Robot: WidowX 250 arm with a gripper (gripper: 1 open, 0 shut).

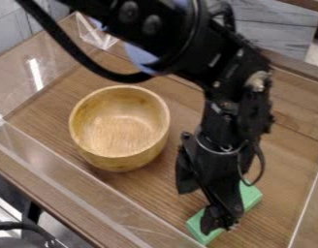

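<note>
My black gripper (208,194) is low at the right front, directly over a green block (243,203) that lies on the wooden surface and is partly hidden by it. The fingers reach down around the block's middle; whether they touch it or stand open or shut is hard to tell. A round light-wood bowl (119,126) sits to the left of the gripper.
The wooden surface (291,165) is bordered by clear walls and edges at the left and front. A grey marble-like panel (266,34) is at the back. Free room shows at the back left and right.
</note>
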